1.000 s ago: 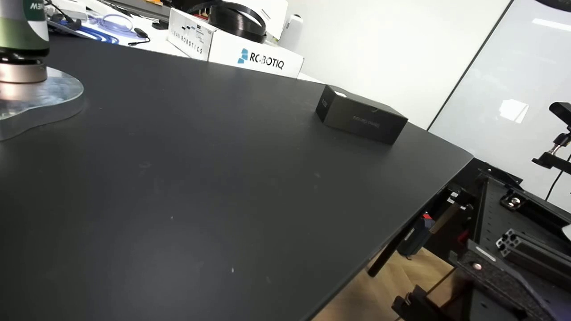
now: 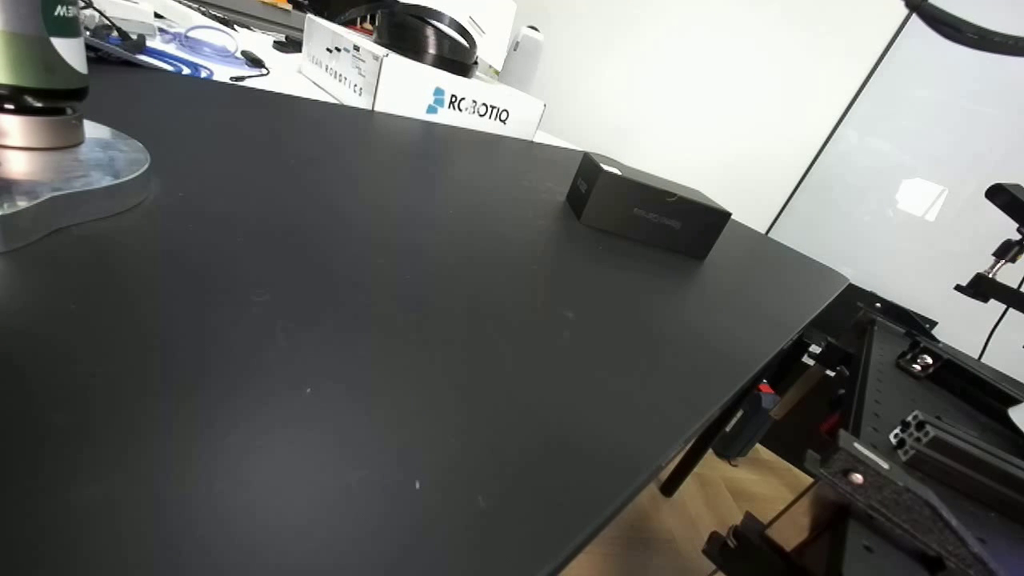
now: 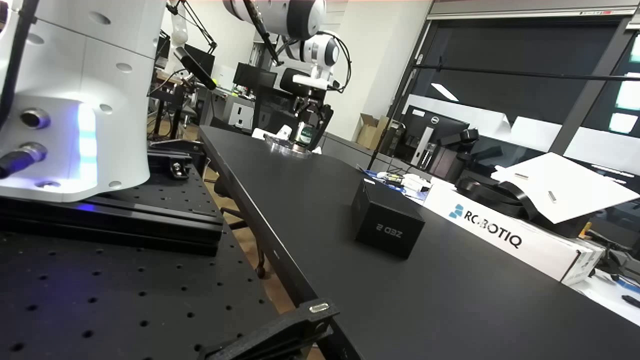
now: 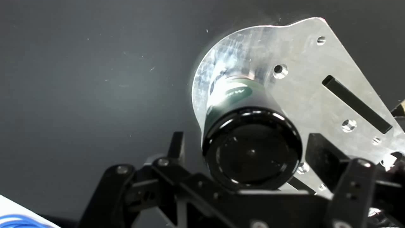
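Observation:
A green-labelled bottle (image 4: 243, 95) with a dark base stands upside down on a metal plate (image 4: 303, 57). My gripper is open in the wrist view, one finger on each side of the bottle's dark end, with a visible gap at the left finger. In exterior view 2 the gripper (image 3: 310, 123) reaches down around the bottle (image 3: 304, 134) at the table's far end. Only part of the bottle (image 2: 40, 53) shows at the left edge of exterior view 1, and the gripper is out of that picture.
A black box (image 2: 653, 206) lies on the dark table (image 2: 384, 317), well away from the bottle. A white Robotiq box (image 2: 461, 101) sits beyond the table edge, near blue cables (image 2: 182, 62). Much of the tabletop is bare.
In exterior view 1 the dark cable at the top right has come lower into the picture. Bottle, plate and black box have stayed in place.

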